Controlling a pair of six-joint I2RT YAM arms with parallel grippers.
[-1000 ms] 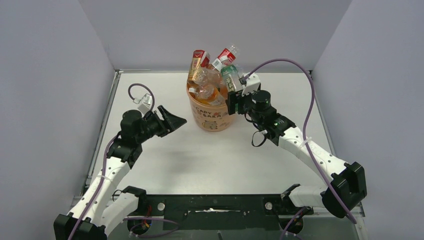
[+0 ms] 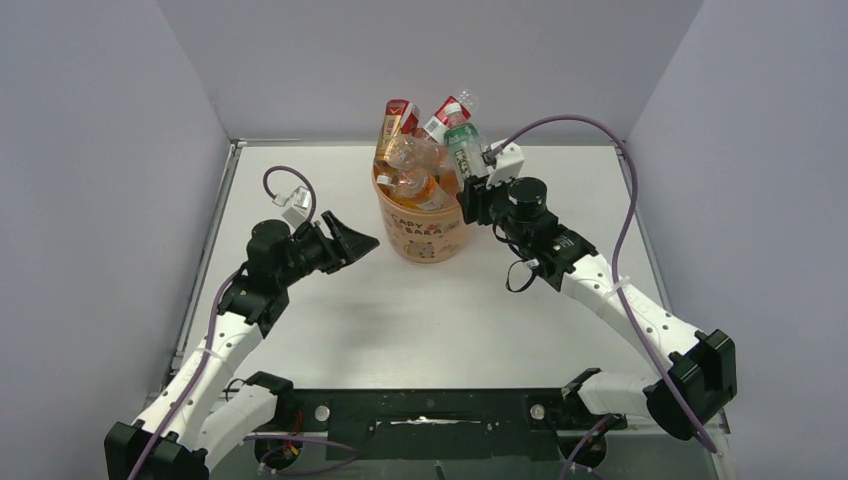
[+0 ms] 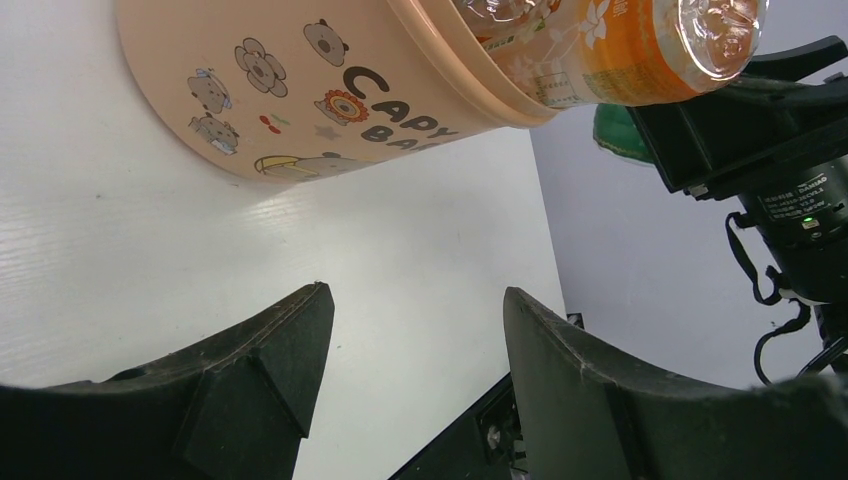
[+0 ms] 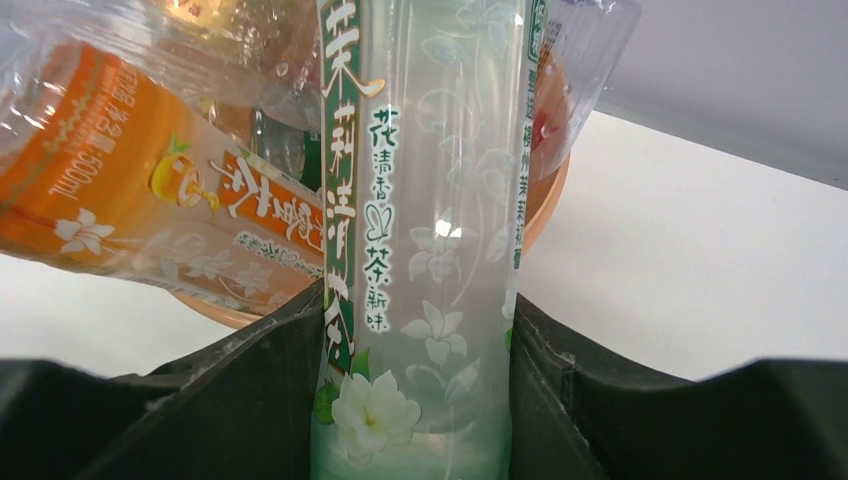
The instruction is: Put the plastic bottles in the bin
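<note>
The peach bin [image 2: 420,235] with Capybara print [image 3: 300,110] is heaped with plastic bottles, red-labelled [image 2: 398,118] and orange-labelled [image 4: 130,170] among them. My right gripper [image 2: 473,200] is at the bin's right rim, its fingers on either side of a green jasmine-tea bottle [image 4: 420,200], which stands tilted over the heap in the top view. My left gripper [image 2: 350,242] hangs open left of the bin, over bare table, with nothing between its fingers.
The white table [image 2: 330,330] is clear in front of and beside the bin. Grey walls close in the back and sides; a dark strip runs along the front edge.
The green bottle's top has risen slightly and my right gripper has shifted slightly right with it. My left gripper has moved slightly to the right.
</note>
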